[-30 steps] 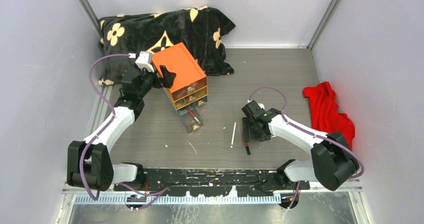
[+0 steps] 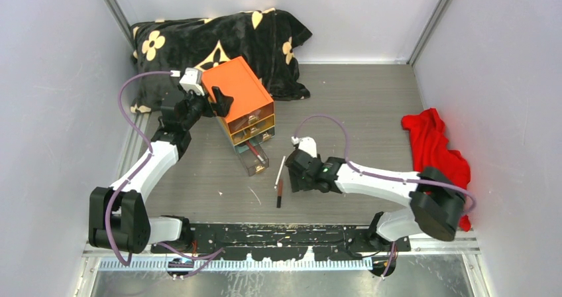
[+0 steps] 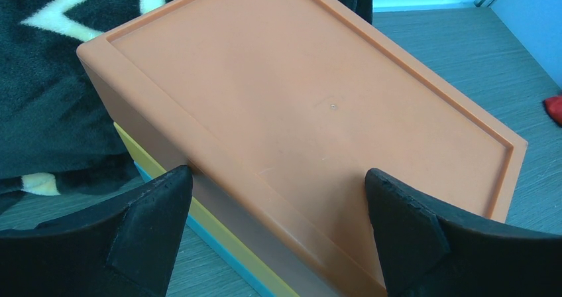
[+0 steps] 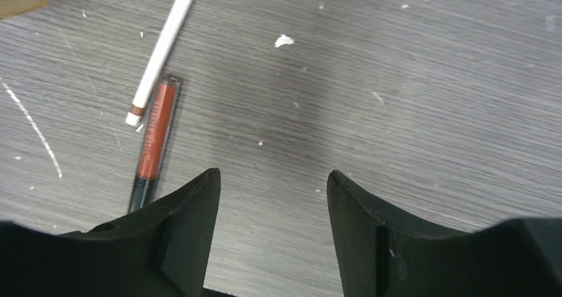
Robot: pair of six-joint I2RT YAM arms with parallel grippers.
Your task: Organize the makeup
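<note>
An orange-topped drawer organizer (image 2: 236,85) stands at the back centre, its bottom clear drawer (image 2: 254,162) pulled out with a red stick inside. My left gripper is at the organizer's top edge, its fingers apart over the lid; whether they grip it cannot be told. A white pencil-like stick (image 4: 162,48) and a red lip tube with black end (image 4: 155,134) lie side by side on the floor in front. My right gripper is open just right of them, nothing between its fingers.
A dark patterned blanket (image 2: 172,52) lies heaped behind the organizer. A red cloth (image 2: 431,151) lies at the right wall. Bare floor (image 2: 358,91) is free at the back right.
My right gripper has moved left. The white stick and the red tube now lie further left, nearer the open drawer. The left arm has not moved.
</note>
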